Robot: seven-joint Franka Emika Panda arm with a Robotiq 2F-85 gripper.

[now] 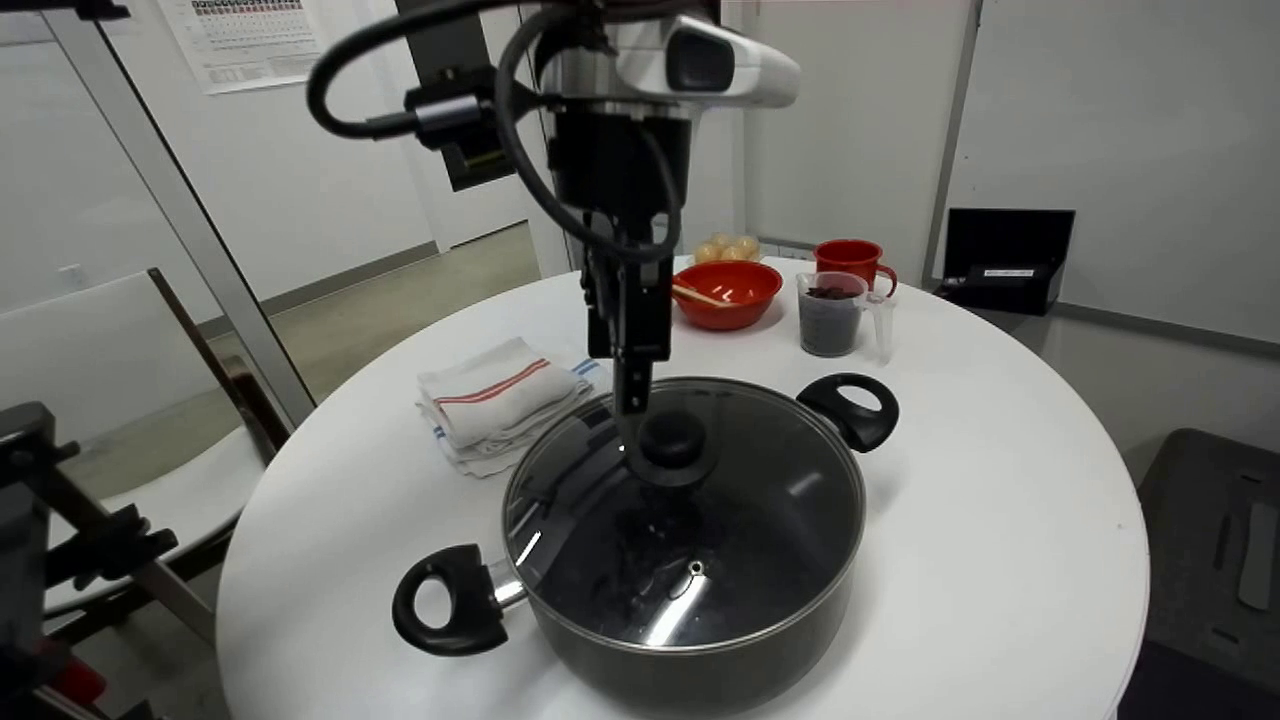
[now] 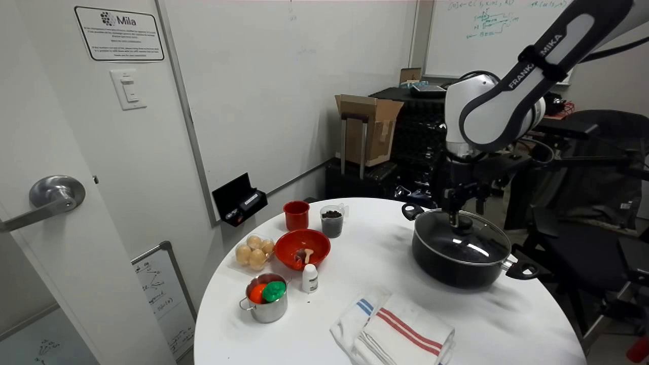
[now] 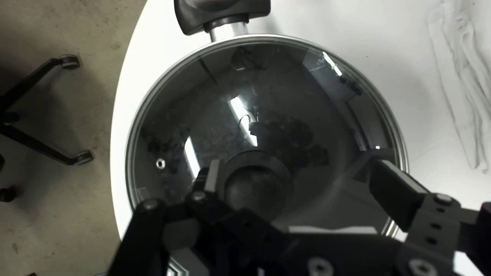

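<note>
A large black pot [image 1: 720, 672] stands on the round white table, covered by a dark glass lid [image 1: 768, 540] with a metal rim. In the middle of the lid is a round black knob [image 1: 672, 439]. My gripper is low over the lid, pointing down, its fingers wide apart. In the wrist view the knob [image 3: 255, 191] shows between the fingers, close beside the left one and well away from the right one. The gripper is not shut on it. Exterior view 2 also shows the fingertips right at the knob [image 2: 463, 222].
Folded towels [image 2: 404, 331] lie beside the pot. Farther off stand a red bowl [image 2: 302, 248], a metal cup [image 2: 267, 307], a white bottle [image 2: 310, 279], a measuring cup [image 2: 332, 222], a red mug [image 2: 296, 215] and eggs [image 2: 255, 252]. Two pot handles [image 1: 450, 600] jut out sideways.
</note>
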